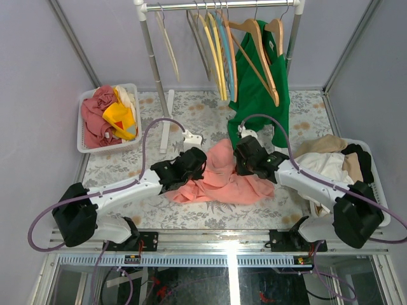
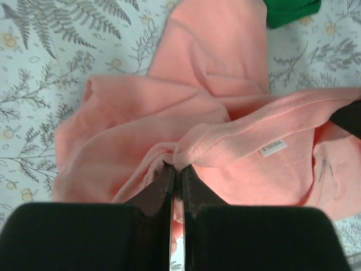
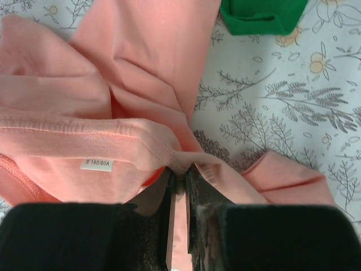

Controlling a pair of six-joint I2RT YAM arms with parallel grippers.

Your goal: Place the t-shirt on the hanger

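The salmon-pink t-shirt [image 1: 222,184] lies crumpled on the patterned table, its size label facing up in both wrist views. In the left wrist view, my left gripper is shut on a gathered fold at one end of the neckline band. My right gripper is shut on the other end of that band, with cloth between its fingers. The band stretches loosely between the two. On the rail behind, wooden hangers [image 1: 259,44], yellow hangers [image 1: 219,54] and a blue hanger [image 1: 227,57] hang in a row.
A green shirt [image 1: 270,89] hangs at the back right, its lower end near the pink cloth. A basket of clothes [image 1: 82,130] stands at the left, another basket [image 1: 380,190] at the right. Bare table shows at the front and left.
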